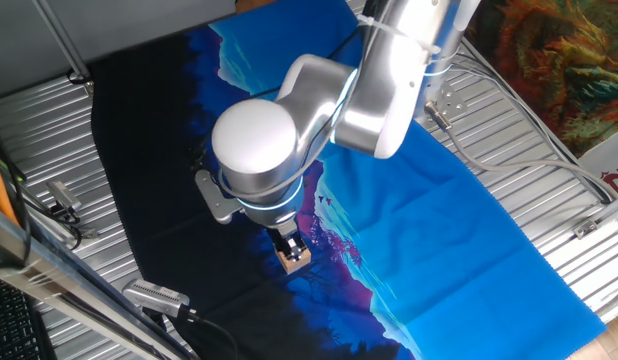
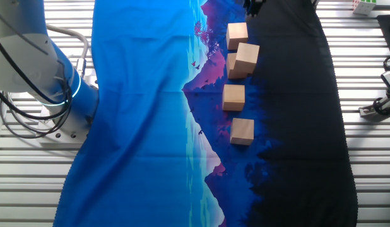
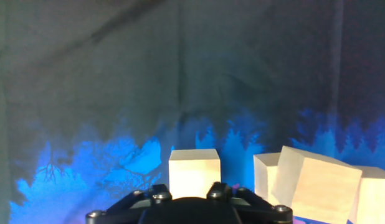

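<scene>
In the wrist view a pale wooden block (image 3: 194, 174) lies straight ahead of my gripper, its lower part covered by the dark fingers. The fingers stand apart, one toward each side of the block. Whether they press on it is hidden. From exterior view 1, my gripper (image 1: 289, 246) points down with a wooden block (image 1: 296, 263) right at its tips. A dark part of the gripper shows at the top edge of exterior view 2, above the row of blocks.
Several wooden blocks stand in a row in exterior view 2. One tilted block (image 2: 247, 55) rests atop others, close to the right of my gripper in the wrist view. A separate block (image 2: 242, 131) ends the row. The blue cloth (image 2: 138, 126) is clear toward the base.
</scene>
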